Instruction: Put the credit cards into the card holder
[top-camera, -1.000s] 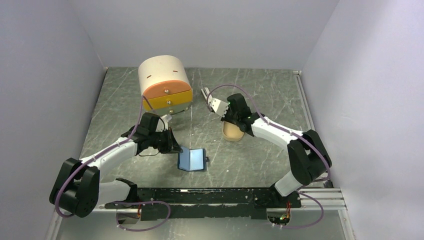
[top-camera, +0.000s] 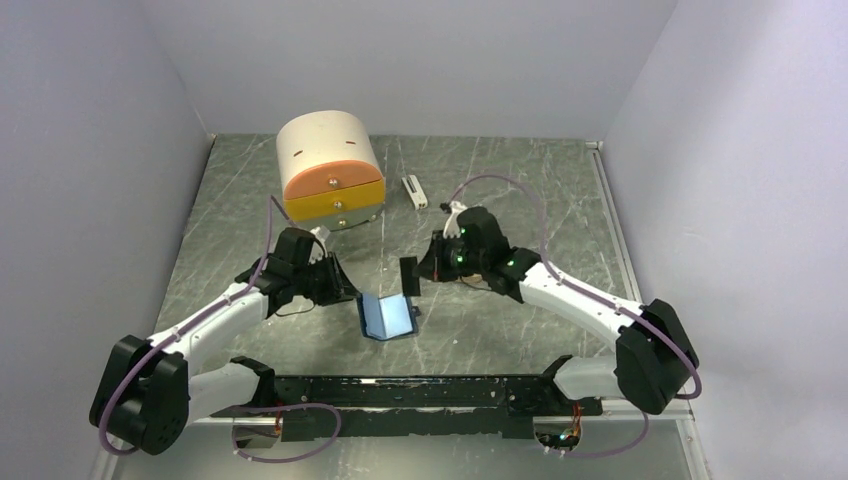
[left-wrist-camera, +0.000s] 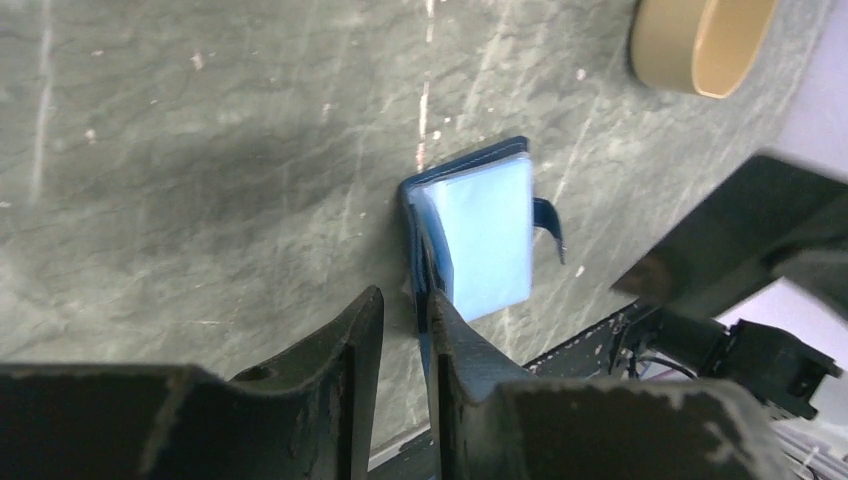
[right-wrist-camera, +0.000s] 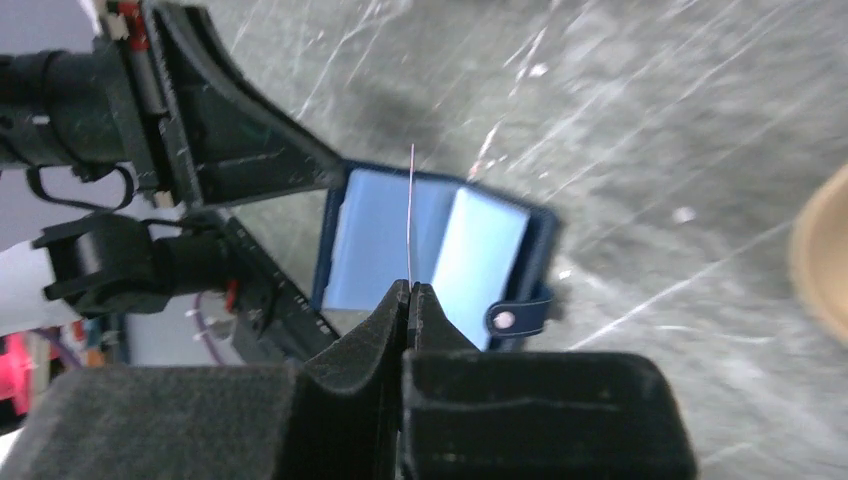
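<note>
The blue card holder (top-camera: 394, 316) lies spread on the table, with pale inner sleeves and a snap strap. My left gripper is at its left edge, fingers slightly apart; whether it grips the edge is unclear. My right gripper is shut on a dark, thin card (top-camera: 409, 276), held upright above the holder and seen edge-on in the right wrist view.
A tan container (left-wrist-camera: 680, 45) stands behind the right gripper. A drawer chest (top-camera: 330, 160) and a small white object (top-camera: 414, 192) are at the back. The table right of the holder is clear.
My right gripper has moved from the tan container toward the front left, with a dark card now over the holder. The left gripper has shifted slightly.
</note>
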